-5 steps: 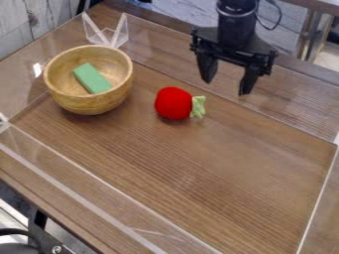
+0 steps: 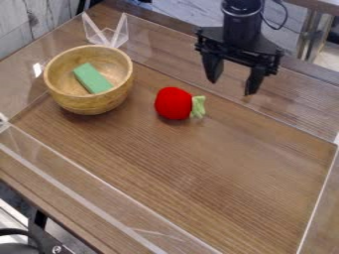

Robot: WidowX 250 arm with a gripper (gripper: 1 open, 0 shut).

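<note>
My black gripper (image 2: 233, 63) is at the top centre-right over the wooden table, its dark fingers pointing down and apart, with nothing visible between them. A red round object (image 2: 172, 104) with a pale green top lies on the table to the lower left of the gripper. A wooden bowl (image 2: 115, 98) at the left holds a green block (image 2: 89, 78).
The wooden table (image 2: 199, 189) is clear across the front and right. A white object (image 2: 106, 32) with two prongs stands at the back left, and a dark cable lies at the bottom left corner beyond the table's edge.
</note>
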